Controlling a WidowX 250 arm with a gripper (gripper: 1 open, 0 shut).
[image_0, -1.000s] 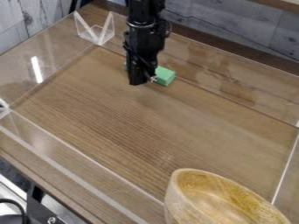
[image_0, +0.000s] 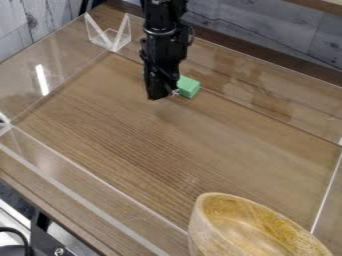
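Observation:
The black robot arm reaches down from the top centre to its gripper (image_0: 160, 88), low over the wooden table (image_0: 147, 160). A green block (image_0: 189, 86) lies just right of the gripper, partly behind it. Whether the fingers are open or shut, or touch the block, I cannot tell at this size.
A large pale yellow bowl (image_0: 245, 228) stands at the bottom right, cut off by the frame. Clear plastic pieces sit along the left edge. The middle and right of the table are otherwise clear, with a grey wall behind at the top right.
My gripper has shifted very slightly over the last second, near the green block. The block and bowl look much the same.

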